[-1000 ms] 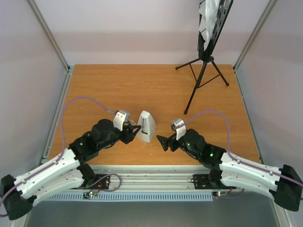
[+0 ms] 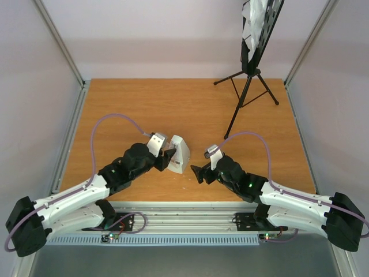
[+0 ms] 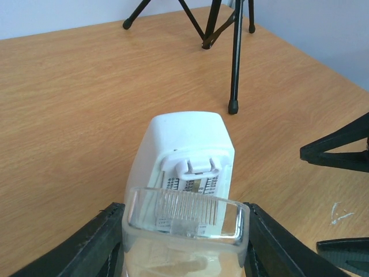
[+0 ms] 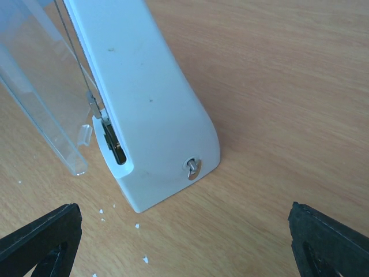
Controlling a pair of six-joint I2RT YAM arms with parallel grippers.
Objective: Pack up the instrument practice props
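Note:
A white metronome stands on the table a little below the middle, its open front facing my left gripper. In the left wrist view that gripper is shut on a clear plastic cover, one finger at each side. From the right wrist the cover shows tilted away from the metronome body, with the thin pendulum rod exposed. To the metronome's right, my right gripper stands open with nothing between its fingers. A small metal winding key sticks out of the metronome's side.
A black music stand with white sheets rises at the back right, its tripod legs spread over the table. Small white specks mark the wood near the metronome. The table's left and back areas are otherwise bare.
My left gripper has edged rightward, closer to the metronome. The right gripper shifted slightly left. The metronome and the stand have stayed put.

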